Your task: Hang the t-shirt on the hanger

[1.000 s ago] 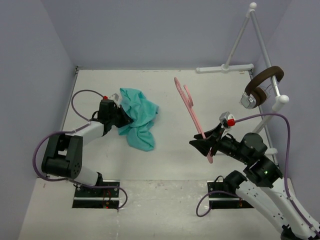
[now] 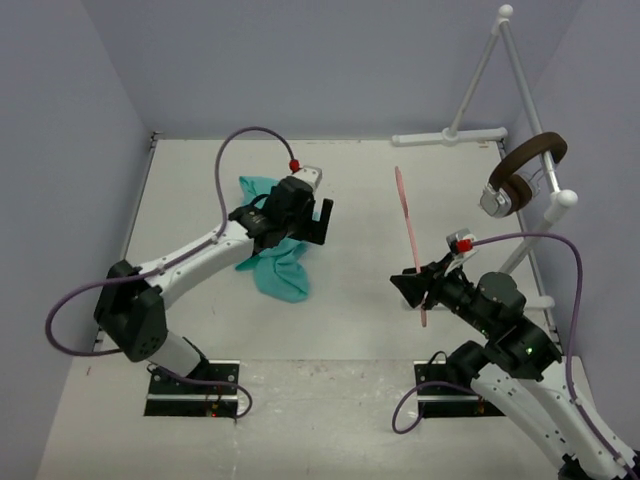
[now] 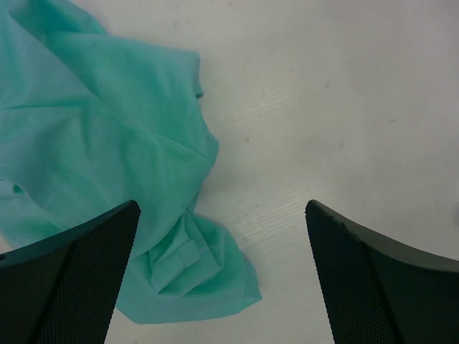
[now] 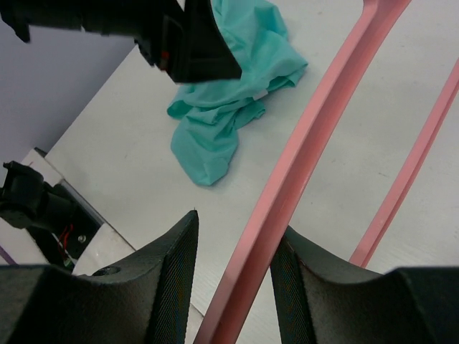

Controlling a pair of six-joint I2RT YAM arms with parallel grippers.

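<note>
A teal t-shirt (image 2: 281,272) lies crumpled on the table, left of centre. My left gripper (image 2: 322,218) hangs above its right edge and hides part of it in the top view. In the left wrist view the fingers (image 3: 86,276) stand wide apart, and the shirt (image 3: 122,154) lies below, untouched, mostly toward the left finger. A pink hanger (image 2: 408,225) is held up off the table by my right gripper (image 2: 420,285). One bar of that hanger (image 4: 287,172) runs between the right fingers in the right wrist view.
A white rack (image 2: 528,95) stands at the right, with brown headphones (image 2: 520,175) hanging on its bar. Between shirt and hanger the table (image 2: 350,250) is bare. Grey walls bound the left, back and right.
My left gripper rose from the shirt's left side to above its right side. The hanger has turned to a more edge-on view; the shirt looks unmoved.
</note>
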